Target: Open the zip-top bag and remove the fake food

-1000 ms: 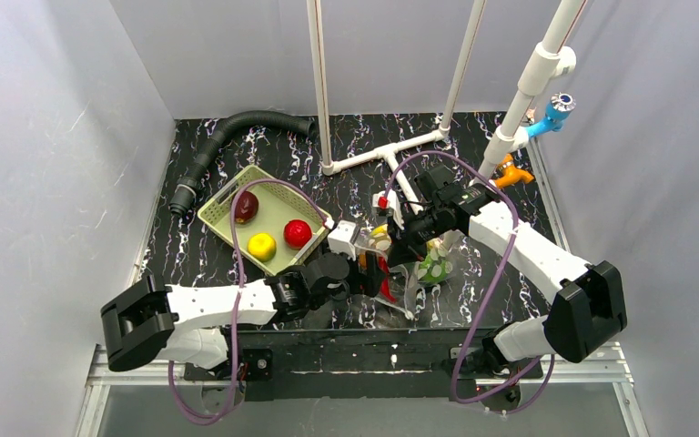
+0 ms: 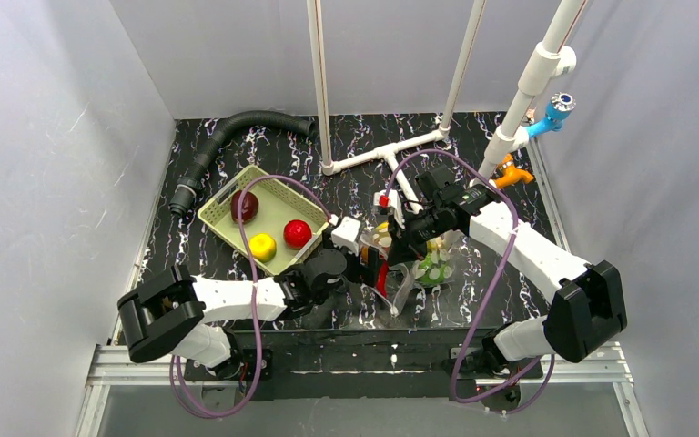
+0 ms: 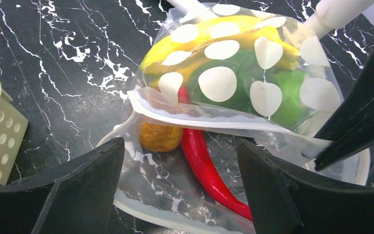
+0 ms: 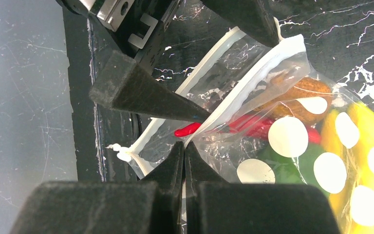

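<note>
The clear zip bag [image 3: 209,114] with white dots lies with its mouth gaping toward my left gripper. Inside it show a yellow banana [image 3: 243,24], something green [image 3: 233,73], a long red chili [image 3: 202,158] and a brown-orange lump [image 3: 160,137]. My left gripper's fingers stand apart at the mouth, the chili and lump visible between them; nothing is gripped. In the right wrist view, my right gripper is shut on the bag's white rim [image 4: 248,80]. From above, the arms hide much of the bag [image 2: 432,264].
Left of the bag stands a pale green basket [image 2: 278,214] holding a dark red piece [image 2: 245,206], a red one [image 2: 297,234] and a yellow one [image 2: 262,247]. White pipes [image 2: 373,157] stand behind, with a black hose [image 2: 237,127] at the back left.
My left gripper moved slightly left and toward the back. The bag's near rim has shifted left. My right arm has stayed nearly still.
</note>
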